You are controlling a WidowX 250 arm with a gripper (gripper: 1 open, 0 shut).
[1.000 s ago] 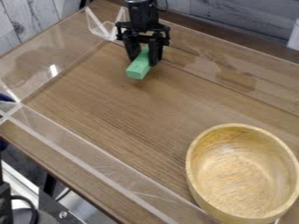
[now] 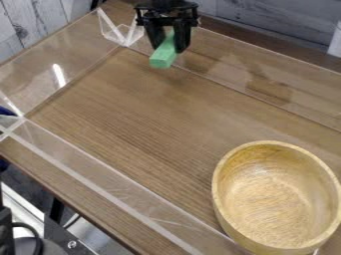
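The black gripper (image 2: 167, 22) is at the top centre of the camera view, shut on a green object (image 2: 164, 55) that hangs below it, over the back part of the wooden table. Its fingers are small and dark here.
A large round tan bowl (image 2: 273, 194) stands at the lower right. The middle and left of the wooden table (image 2: 134, 129) are bare. Clear plastic edging runs along the left side, and dark cables lie at the lower left corner.
The gripper and green object have moved toward the back of the table, higher in the view, over the last second. The bowl has stayed in place.
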